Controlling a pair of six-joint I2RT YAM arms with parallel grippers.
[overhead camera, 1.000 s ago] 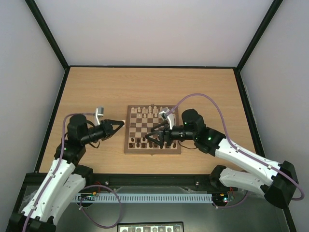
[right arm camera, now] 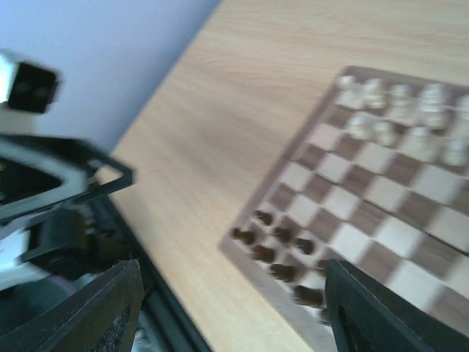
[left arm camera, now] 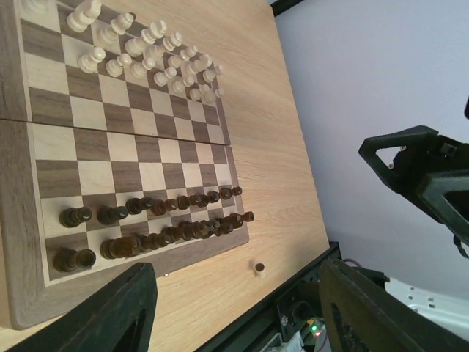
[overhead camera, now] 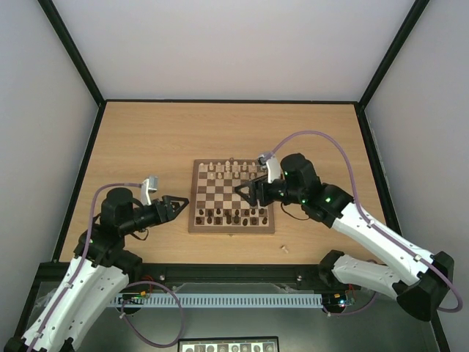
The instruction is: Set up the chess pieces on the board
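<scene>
The chessboard [overhead camera: 215, 196] lies mid-table. Light pieces [left arm camera: 117, 28] stand along its far side and dark pieces [left arm camera: 132, 246] along its near side, mostly in two rows. One small loose piece [left arm camera: 259, 269] lies on bare wood off the board, seen in the top view as a pale piece [overhead camera: 284, 249] beyond the near right corner. My left gripper [overhead camera: 186, 206] is beside the board's left edge, its fingers [left arm camera: 110, 312] apart and empty. Above the right part of the board, my right gripper [overhead camera: 238, 195] is open and empty, hiding some squares; its wrist view is blurred.
The wooden table [overhead camera: 146, 132] is clear behind the board and to both sides. The table's front edge [overhead camera: 242, 265] runs close to the loose piece. My right forearm [overhead camera: 330, 205] reaches over the table to the right of the board.
A pale bit at my left fingertips is gone, and that gripper sits lower. A blurred spot before the board has gone; the loose piece now lies farther right. My right gripper has shifted right.
</scene>
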